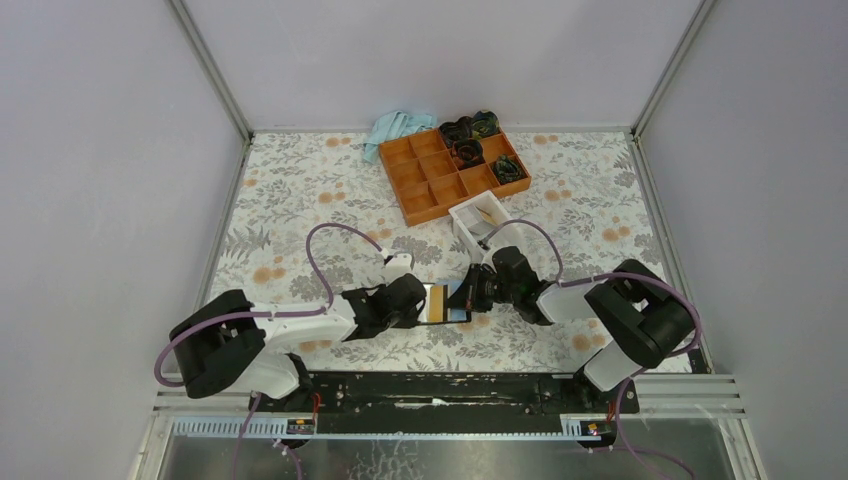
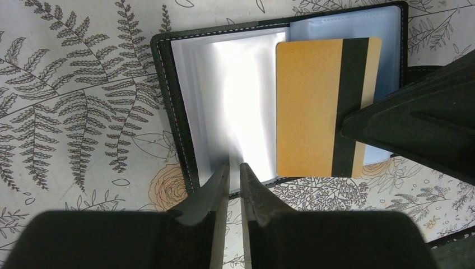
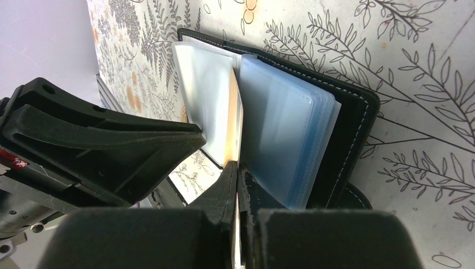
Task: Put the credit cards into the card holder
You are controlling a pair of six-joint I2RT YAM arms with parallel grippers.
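Note:
The card holder lies open on the table, its white sleeves (image 2: 235,95) on the left and its blue sleeves (image 3: 280,117) on the right. A gold card with a black stripe stands over the holder's middle, nearly edge-on in the right wrist view. My right gripper is shut on that card, near its striped side. At the white sleeves' near edge is my left gripper, its fingers slightly apart, with no card between them. Whether its tips touch the sleeve I cannot tell. How far the card sits inside a sleeve is hidden.
Behind the holder stands a white box (image 1: 470,222) with a small yellowish item in it. Farther back are an orange divided tray (image 1: 425,170) with dark coiled items and a light-blue cloth (image 1: 398,126). Table space is free at both sides.

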